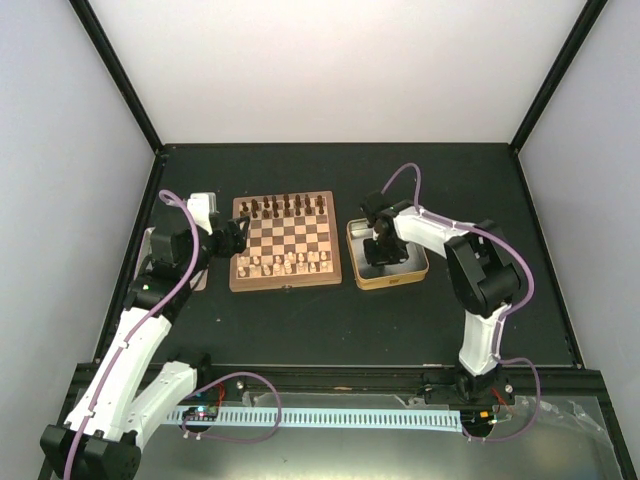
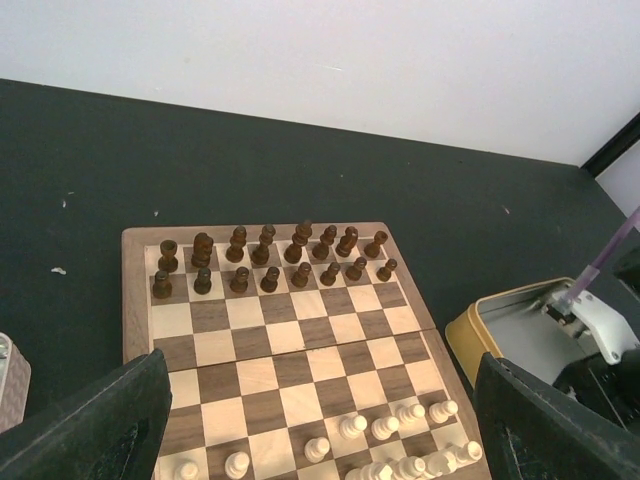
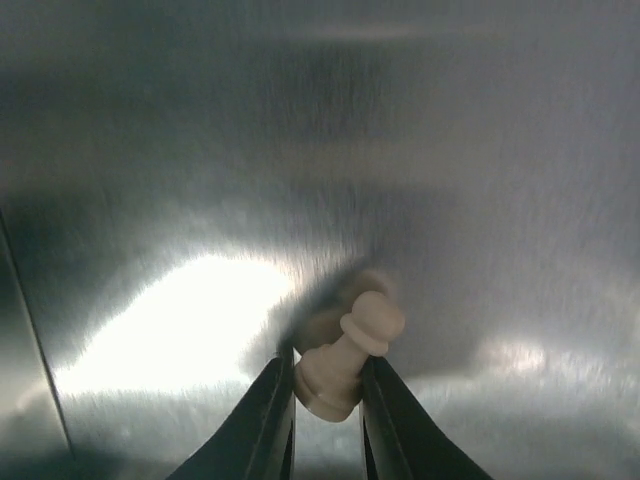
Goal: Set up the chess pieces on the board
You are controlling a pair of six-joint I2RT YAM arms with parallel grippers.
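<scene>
The chessboard holds dark pieces along its far rows and white pieces along its near rows, seen too in the left wrist view. Beside it is a yellow-rimmed metal box. Down inside the box, my right gripper is shut on a white pawn, which lies tilted between the fingertips over the shiny bottom. My left gripper hangs at the board's left edge, open and empty; its fingers frame the board in the left wrist view.
A pale container stands left of the board, partly under the left arm. The dark table is clear in front of and behind the board. Pale walls enclose the back and sides.
</scene>
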